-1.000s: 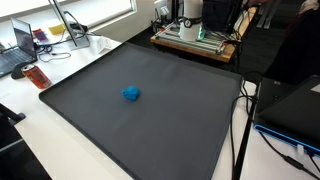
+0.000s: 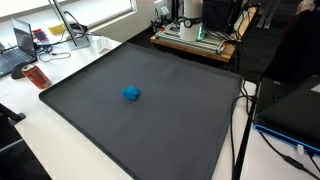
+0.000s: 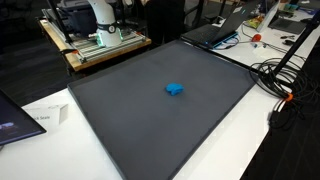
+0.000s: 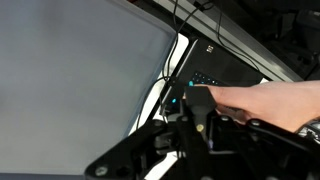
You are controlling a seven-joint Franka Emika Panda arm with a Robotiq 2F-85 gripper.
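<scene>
A small blue object (image 2: 131, 93) lies alone on the dark grey mat (image 2: 150, 125); exterior view 2 shows the same blue object (image 3: 174, 88) near the middle of the mat. My gripper appears only in the wrist view, over the mat's edge and away from the blue object. A person's hand (image 4: 265, 103) reaches in from the right and touches a dark, blocky thing (image 4: 200, 98) right at the fingertips. Whether the fingers grip that thing, and how far apart they stand, is unclear.
A black laptop (image 4: 215, 68) and cables lie beside the mat in the wrist view. A red can (image 2: 37, 77) stands beyond the mat's left corner. Tangled black cables (image 3: 285, 85) lie on the right in exterior view 2. Most of the mat is bare.
</scene>
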